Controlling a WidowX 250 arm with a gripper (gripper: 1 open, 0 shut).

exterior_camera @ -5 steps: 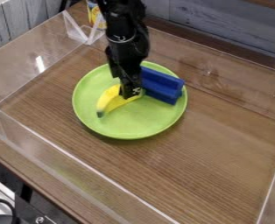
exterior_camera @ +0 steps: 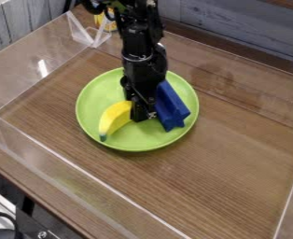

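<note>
A green plate point(exterior_camera: 112, 139) holds a yellow banana point(exterior_camera: 110, 120) on its left side and a blue block point(exterior_camera: 172, 105) on its right. The black gripper point(exterior_camera: 142, 106) reaches down from the top into the plate, between the two, shut with its fingertips at the banana's upper right end. The banana's upper end is partly hidden by the gripper, and the block's left side is behind it too.
The wooden table point(exterior_camera: 217, 177) is bare to the right and front. A small yellow object stands at the top left behind the arm. Wall edges bound the table at the back and left.
The arm has come lower into the plate. The blue block has turned steeper and shifted toward the front; the banana has swung about, now tilted with its lower end further left.
</note>
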